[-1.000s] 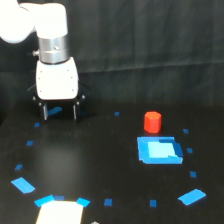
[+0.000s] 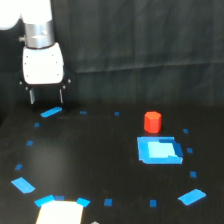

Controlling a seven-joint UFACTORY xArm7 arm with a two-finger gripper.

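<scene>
My white gripper point(image 2: 47, 97) hangs at the upper left of the camera view, its two dark fingers apart with nothing visible between them. To the right of centre a red block point(image 2: 152, 122), rounded or many-sided, stands on the black table, just behind a blue tray point(image 2: 142, 152). Inside the tray lies something white or pale blue point(image 2: 160, 150); whether it is a separate piece or the tray's floor cannot be told. A wide gap separates the gripper from both red block and tray.
A cream-coloured object point(image 2: 60, 213) is cut off by the bottom edge. Blue tape strips point(image 2: 22, 185) and small blue squares mark the black tabletop. Between the gripper and the tray the table is clear, and a dark curtain point(image 2: 140, 50) hangs behind.
The arm and gripper have moved left and somewhat up in the picture. The red block, the tray and the cream-coloured object look unmoved.
</scene>
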